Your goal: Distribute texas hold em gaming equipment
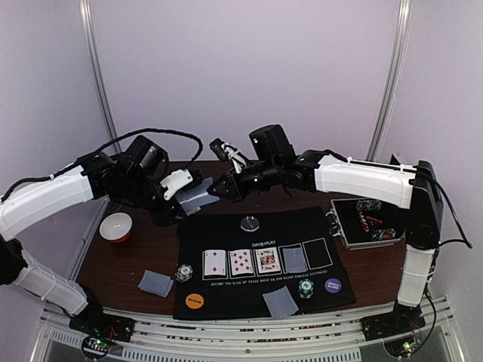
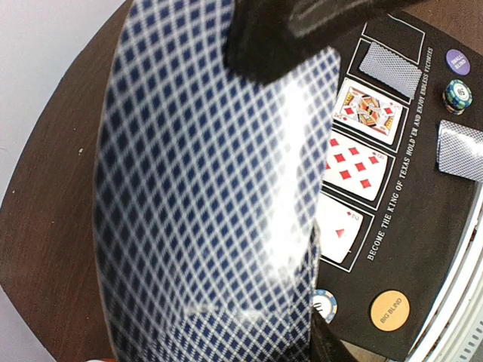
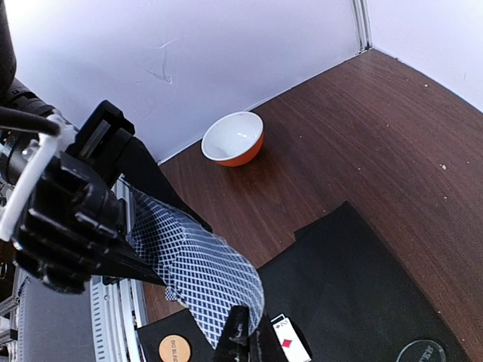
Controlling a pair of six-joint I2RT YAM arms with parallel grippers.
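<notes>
The left gripper (image 1: pixel 172 205) is shut on a deck of blue-checked cards (image 2: pixel 241 335). A card (image 2: pixel 204 173) slid partly out of that deck spans the gap between both grippers, bending slightly. My right gripper (image 1: pixel 217 188) is shut on the card's outer end; in the right wrist view its fingertips (image 3: pixel 238 320) pinch the edge. On the black mat (image 1: pixel 219 230) lie face-up cards: a two of diamonds (image 1: pixel 215 264), another diamond card (image 1: pixel 241 262) and a king (image 1: pixel 267 260). A face-down card (image 1: pixel 294 259) fills the following slot; the rightmost slot (image 1: pixel 318 257) is bare.
Face-down cards lie at left (image 1: pixel 156 283) and at the mat's front edge (image 1: pixel 281 303). Chip stacks (image 1: pixel 184 273) (image 1: pixel 306 288), an orange big blind disc (image 1: pixel 195 301), a purple disc (image 1: pixel 333 285), a bowl (image 1: pixel 115 226) and an open case (image 1: pixel 366 224) stand around.
</notes>
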